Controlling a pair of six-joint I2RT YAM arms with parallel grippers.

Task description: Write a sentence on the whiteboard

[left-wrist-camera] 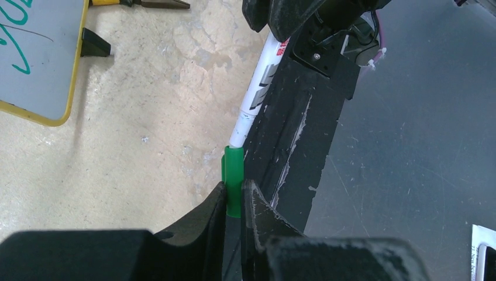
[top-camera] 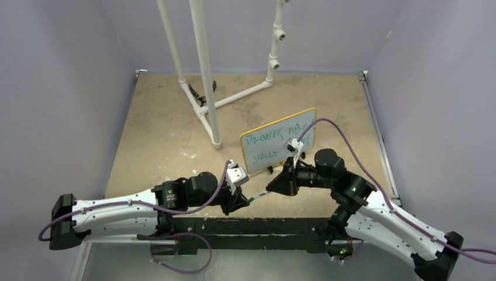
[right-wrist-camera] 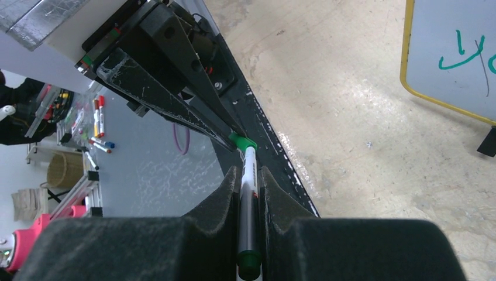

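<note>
The whiteboard (top-camera: 279, 139) lies tilted on the table, bearing green handwriting that reads roughly "Dreams need your"; my right arm hides part of the last line. A white marker (right-wrist-camera: 249, 181) is clamped by my right gripper, which is shut on it with the rear end toward the palm. Facing it, my left gripper has its fingers against both sides of the green cap (left-wrist-camera: 234, 161) at the marker's front end. White barrel meets cap in both wrist views; how deep it sits inside cannot be told.
Pliers (left-wrist-camera: 158, 4) lie beyond the board's stand foot (left-wrist-camera: 95, 44). A white pipe frame (top-camera: 203, 111) stands at the back left. Table surface right of the board is bare.
</note>
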